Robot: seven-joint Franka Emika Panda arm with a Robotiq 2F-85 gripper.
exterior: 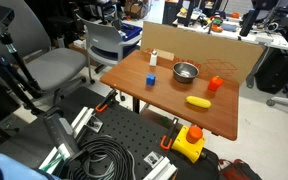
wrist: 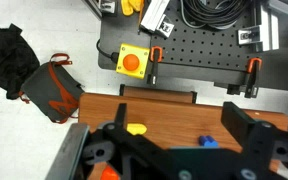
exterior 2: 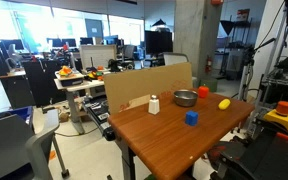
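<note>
On the wooden table stand a metal bowl (exterior: 185,73), a blue block (exterior: 151,79), a white bottle (exterior: 153,58), a yellow object (exterior: 198,101) and a red object (exterior: 215,83). Exterior view 2 shows the same bowl (exterior 2: 187,97), blue block (exterior 2: 192,118), bottle (exterior 2: 153,104) and yellow object (exterior 2: 224,103). In the wrist view my gripper is open high over the table's edge, its dark fingers wide apart. Between them, well below, the yellow object (wrist: 136,128) and blue block (wrist: 209,142) are visible. The gripper hides much of the table there.
A cardboard panel (exterior 2: 134,88) closes off the table's back edge. Against the front edge lies a perforated metal base (exterior: 124,135) with coiled black cable (exterior: 102,158) and a yellow emergency-stop box (exterior: 189,145). Bare wood is free at the table's near left.
</note>
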